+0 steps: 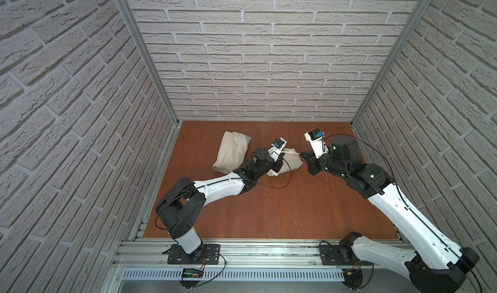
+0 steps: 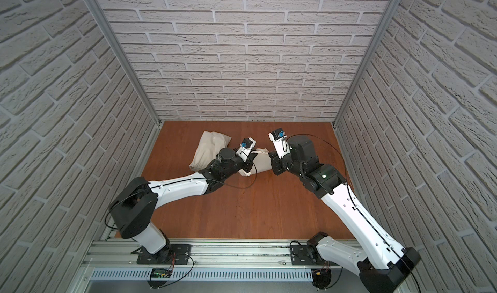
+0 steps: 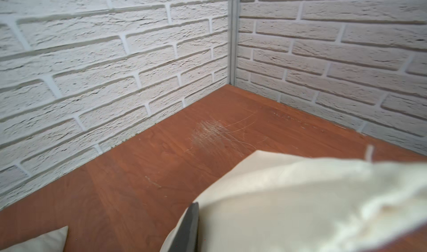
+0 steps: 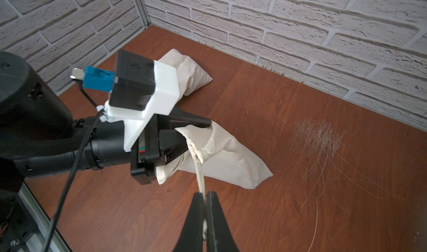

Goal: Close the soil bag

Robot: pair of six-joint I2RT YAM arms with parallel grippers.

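The cream soil bag (image 4: 238, 167) rests near the table's middle, its top edge raised at my left gripper (image 1: 282, 154), whose fingers are partly behind the cloth. A pale drawstring (image 4: 199, 176) runs taut from that top to my right gripper, shut on it at the right of the bag. In the left wrist view the bag's cloth fills the lower right, with one dark finger (image 3: 189, 225) against it; how tightly the left fingers hold it is hidden.
A second cream bag (image 1: 230, 150) lies at the back left. The wooden table (image 1: 290, 215) is clear in front and at the right. Brick-patterned walls bound it at the back and sides.
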